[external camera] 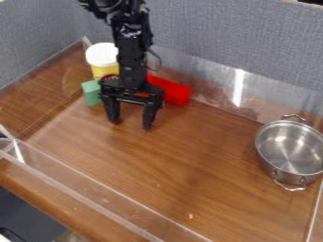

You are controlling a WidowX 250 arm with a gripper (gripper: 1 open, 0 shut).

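Observation:
My black gripper (130, 112) is low over the wooden table at the back left, its fingers apart and pointing down. Partly hidden behind it are a red block (172, 91), a yellow container with a white lid (102, 57) and a green block (91, 91). Nothing is between the fingers.
A steel pot (289, 149) with two handles stands at the right. The middle and front of the table (164, 180) are bare. A transparent barrier runs along the back and the near left edge, with grey walls behind.

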